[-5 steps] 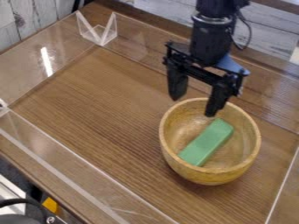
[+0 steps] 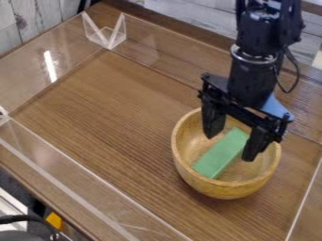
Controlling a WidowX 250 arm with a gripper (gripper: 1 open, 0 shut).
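My black gripper (image 2: pixel 236 130) hangs over a wooden bowl (image 2: pixel 201 181) at the right of the camera view, its two fingers spread open and reaching down to the rim and inside. A green oblong object (image 2: pixel 220 157) lies in the bowl, slanting from lower left to upper right, between and below the fingers. I cannot tell whether the fingers touch it.
A clear, V-shaped plastic item (image 2: pixel 101 33) stands at the back left. A blue object behind the arm on the right is mostly hidden. The left and middle of the wooden table (image 2: pixel 88 122) are clear.
My gripper has moved down and a little toward the front, lower into the bowl's area. The bowl and green object have stayed about where they were.
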